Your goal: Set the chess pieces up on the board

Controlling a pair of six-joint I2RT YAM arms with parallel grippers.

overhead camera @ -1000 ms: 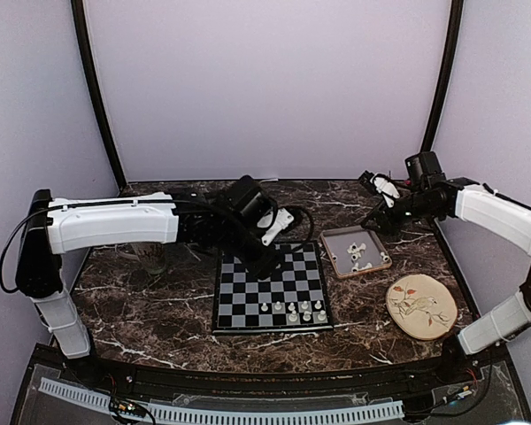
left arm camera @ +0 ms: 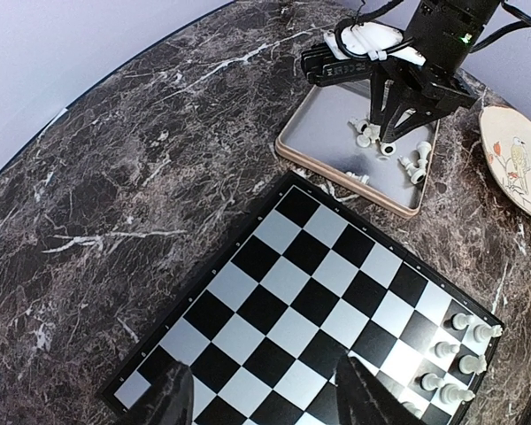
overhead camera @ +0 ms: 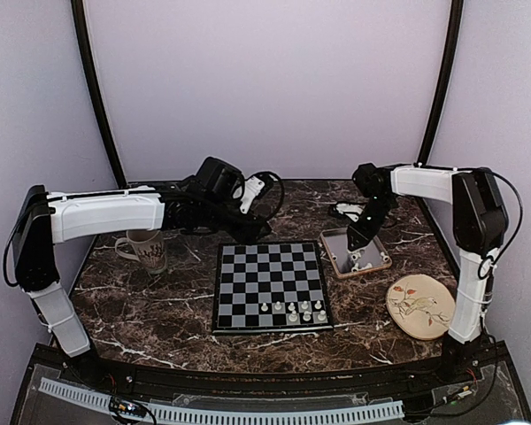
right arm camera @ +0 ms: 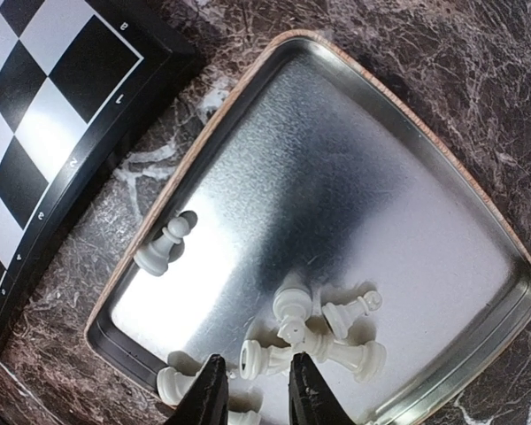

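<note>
The chessboard (overhead camera: 270, 279) lies mid-table, with several white pieces standing upright in its near right corner, among them a pawn (overhead camera: 265, 307). Right of the board, a metal tray (right arm camera: 319, 159) holds more white pieces lying loose. One pawn (right arm camera: 162, 246) lies by the tray's wall nearest the board; an upright piece (right arm camera: 292, 304) stands among fallen ones. My right gripper is over this cluster, its fingers apart and nothing visibly gripped; the tips overlap the pieces in view. My left gripper hangs open and empty above the board's far edge.
A patterned mug (overhead camera: 147, 251) stands at the left, its rim partly hidden by the left forearm. A round plate with a bird design (overhead camera: 420, 305) lies near right, just in front of the tray. Bare marble shows left of the board.
My right gripper has moved left and down into the tray area. The left gripper has drawn back from over the board toward its far edge. The pieces look unmoved.
</note>
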